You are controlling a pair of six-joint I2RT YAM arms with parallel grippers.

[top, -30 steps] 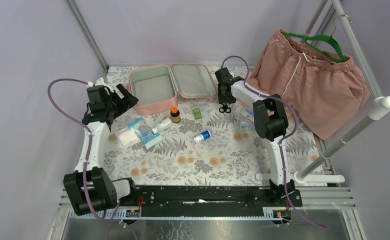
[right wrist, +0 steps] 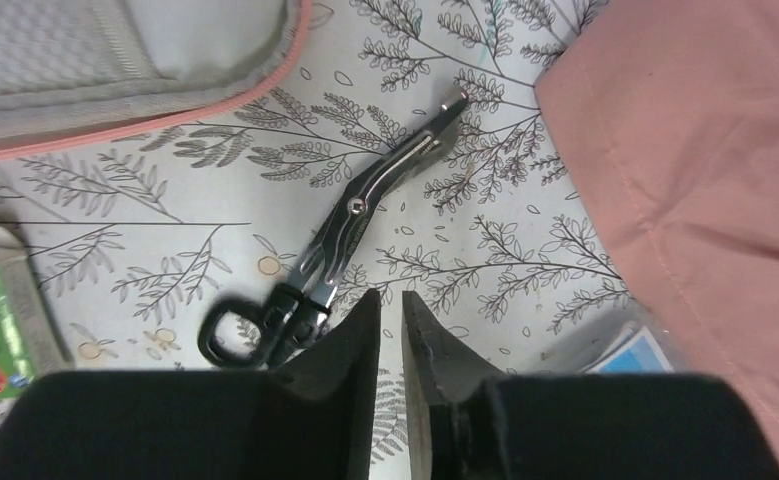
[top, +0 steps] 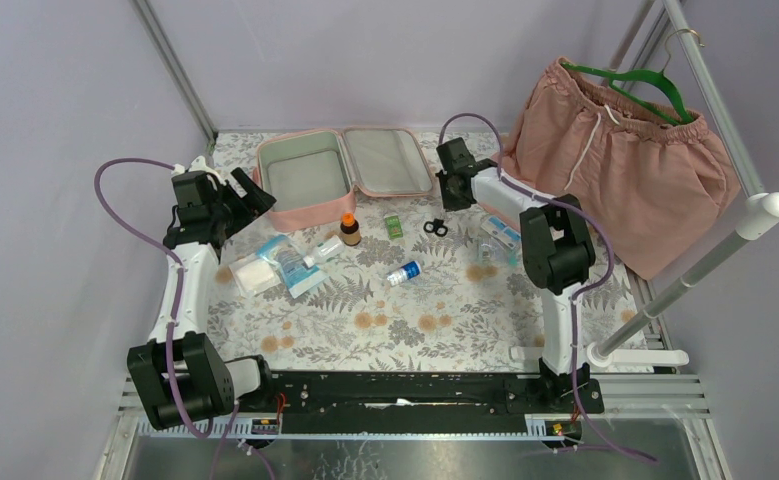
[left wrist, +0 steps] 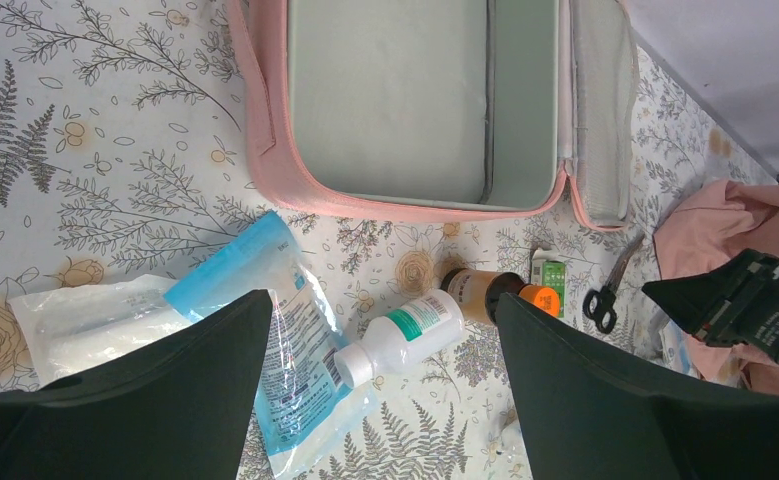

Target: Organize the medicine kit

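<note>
The pink medicine case [top: 305, 207] lies open at the back, its compartment empty. My left gripper is open above a white bottle [left wrist: 405, 338], a blue packet [left wrist: 285, 390] and a white packet [left wrist: 95, 330], with nothing held. My right gripper is nearly closed, with nothing visible between its fingertips; black-handled scissors [right wrist: 360, 205] lie just beyond them, left of centre in that wrist view. A brown bottle [top: 350, 231], green box [top: 394, 226] and blue-labelled bottle [top: 403, 273] lie on the mat.
Pink shorts [top: 615, 200] hang at the right on a white rack [top: 710, 245], reaching down beside the scissors and a clear blue-labelled item [top: 500, 235]. The front of the mat is mostly clear.
My right gripper has shifted slightly right and toward the front. The scissors sit a little further left and lower in the top view, clear of the gripper. The left arm is unmoved.
</note>
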